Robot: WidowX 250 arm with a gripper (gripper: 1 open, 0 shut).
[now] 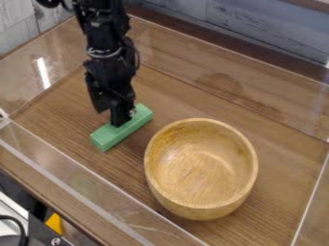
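My gripper [111, 103], black, hangs over the middle of a green block [121, 133] with its fingers apart. The block lies flat on the wooden table [251, 72], slanting from lower left to upper right, left of the yellow bowl.
A large empty yellow bowl [199, 168] takes up the lower right, close beside the block. The upper right of the table is clear. A pale rim runs along the left and top edges, and dark cables lie outside at the lower left.
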